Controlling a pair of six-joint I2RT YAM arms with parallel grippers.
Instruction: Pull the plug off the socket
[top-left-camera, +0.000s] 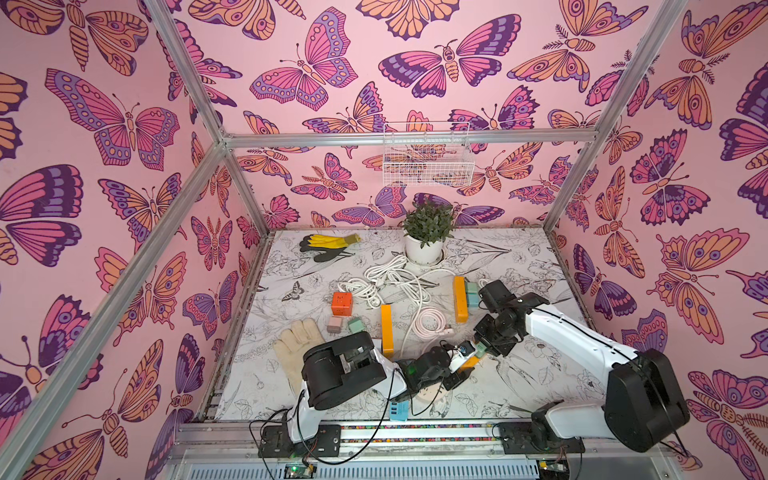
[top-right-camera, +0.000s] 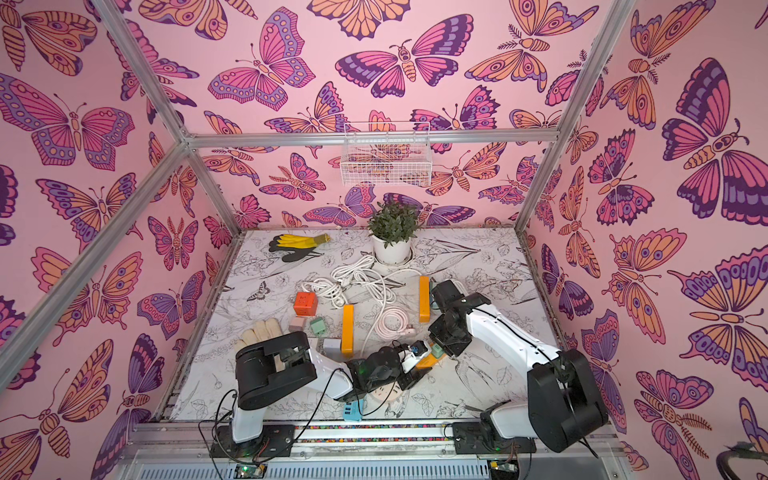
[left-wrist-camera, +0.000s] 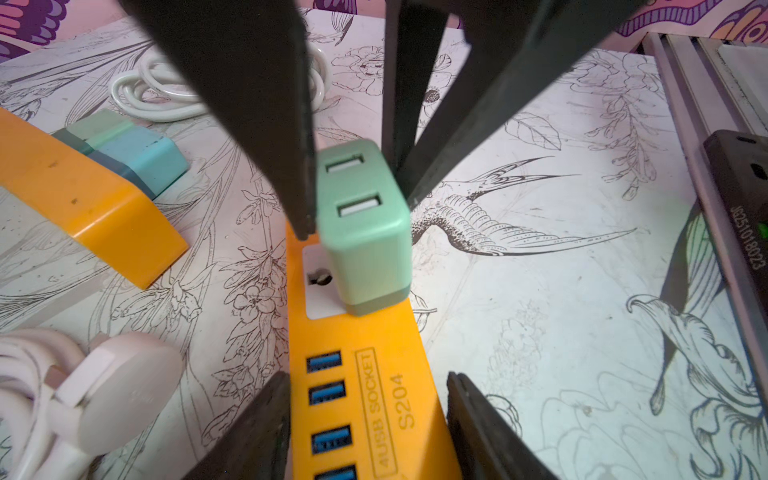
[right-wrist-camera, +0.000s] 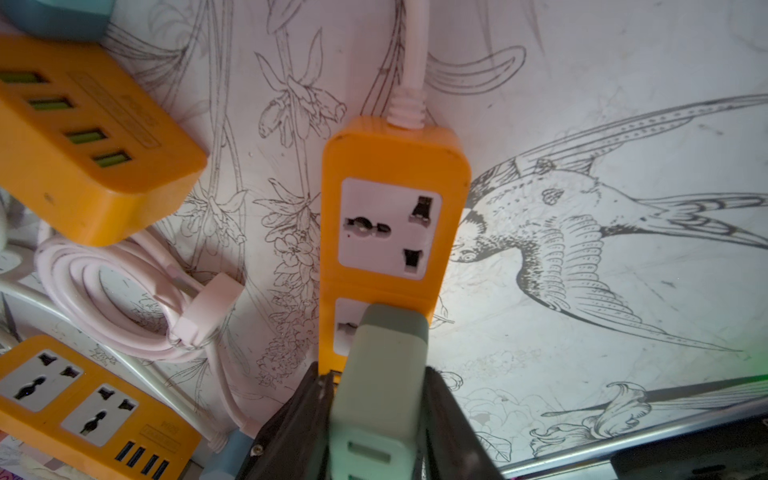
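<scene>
An orange power strip (right-wrist-camera: 384, 144) with two white socket faces and USB ports lies beneath both grippers. A mint-green charger cube (left-wrist-camera: 364, 248) stands on one socket face, between the right gripper's black fingers; whether they touch it on both sides is unclear. The right gripper (top-left-camera: 481, 345) is over the strip's far part. My left gripper is at the strip's near USB end, its fingers on either side of it, apparently not fully closed. The charger hides part of the socket under it.
Other orange strips (top-left-camera: 460, 297), coiled white cables (top-left-camera: 384, 273), a pink coiled cable (right-wrist-camera: 104, 296), a red cube (top-left-camera: 341, 302), gloves and a potted plant (top-left-camera: 425, 240) occupy the middle and back. The table right of the strip is clear.
</scene>
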